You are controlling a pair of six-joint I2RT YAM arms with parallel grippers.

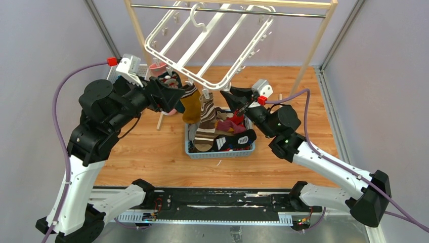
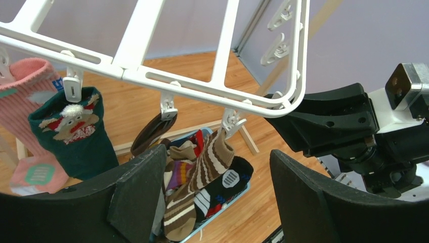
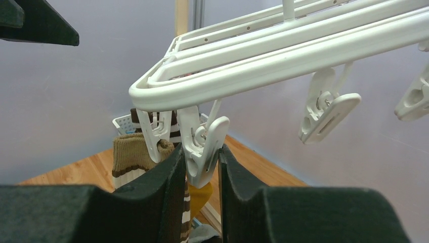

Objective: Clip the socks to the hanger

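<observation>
The white hanger (image 1: 217, 87) hangs over the table, socks along its near edge. A brown striped sock (image 2: 217, 156) hangs from the front clip (image 2: 231, 120); its lower end reaches the basket. Further along are a mustard sock (image 1: 191, 105), a green reindeer sock (image 2: 76, 132) and a pink sock (image 2: 30, 86). My right gripper is shut on an empty white clip (image 3: 202, 147) at the hanger's corner. My left gripper is open, left of the striped sock in the top view, with nothing held between its fingers.
Below the hanger, a blue basket (image 1: 217, 155) holds several loose socks, among them a black one (image 1: 234, 140). More empty clips (image 3: 330, 109) line the hanger's side. Wooden posts (image 1: 313, 48) support a rail. The table front (image 1: 167, 174) is clear.
</observation>
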